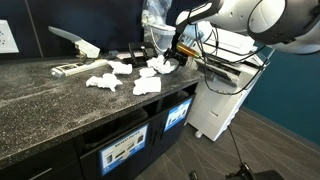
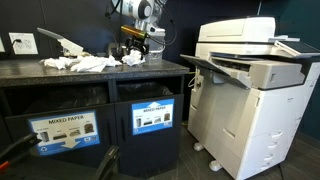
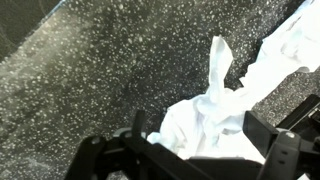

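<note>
Several crumpled white paper pieces lie on the dark speckled counter (image 1: 40,105). One white crumpled paper (image 3: 205,122) shows at the bottom of the wrist view, in front of and between my fingers. My gripper is open, its black fingertips standing apart on either side of that paper. In exterior view 1 my gripper (image 1: 173,57) is low over the counter's far right end, by the papers (image 1: 160,65). Exterior view 2 shows it above a white paper (image 2: 133,58); whether it touches the paper I cannot tell.
Under the counter are bins with blue "mixed paper" labels (image 2: 152,116). A large white printer (image 2: 250,100) stands to the right. A paper cutter (image 1: 75,42) and a stapler-like tool (image 1: 75,69) sit at the back left. The counter's near left is clear.
</note>
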